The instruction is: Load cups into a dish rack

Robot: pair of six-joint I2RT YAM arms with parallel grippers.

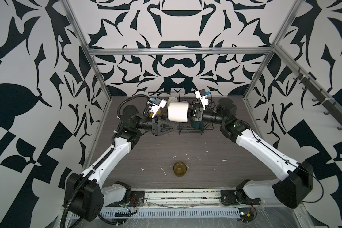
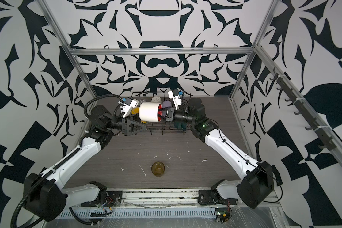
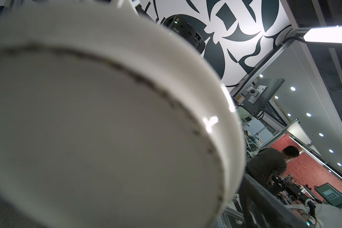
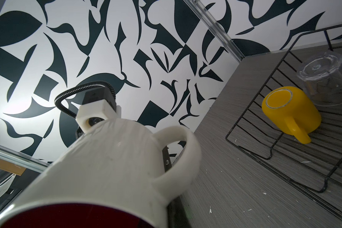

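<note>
A white mug point(image 1: 177, 112) with a red inside lies on its side in mid-air above the dish rack point(image 1: 180, 132). My right gripper point(image 2: 162, 113) is shut on its rim at the mouth, which faces right. My left gripper point(image 1: 171, 127) stands open beside the mug's base, nothing held. That base fills much of the left wrist view, with one left finger point(image 3: 264, 205) below right. In the right wrist view the mug's handle point(image 4: 186, 163) shows. A yellow mug point(image 4: 290, 110) and a clear glass point(image 4: 324, 76) sit upside down in the rack. An amber glass point(image 1: 179, 169) stands on the table.
Also in the rack are a white cup point(image 1: 172, 99), a lilac cup point(image 2: 166, 103) and a teal cup point(image 2: 180, 125), partly hidden by the arms. The table's front half is clear around the amber glass.
</note>
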